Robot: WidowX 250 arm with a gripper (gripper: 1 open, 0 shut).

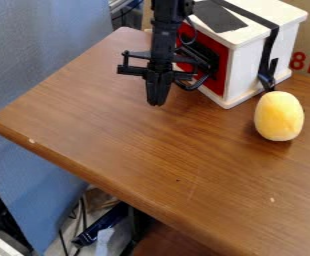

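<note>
My black gripper [158, 92] hangs above the wooden table in front of a white box [247, 88] with a red front panel [211, 82] and black straps. Its fingertips point down, and whether they are open or shut is hard to make out. A yellow, egg-shaped plush object [278, 116] sits on the table to the right, apart from the gripper.
The wooden table [158, 165] is clear in its left and front parts. A cardboard box [306, 62] stands behind at the right. A blue-grey padded surface [24, 70] lies beyond the table's left edge, with bags and cables below.
</note>
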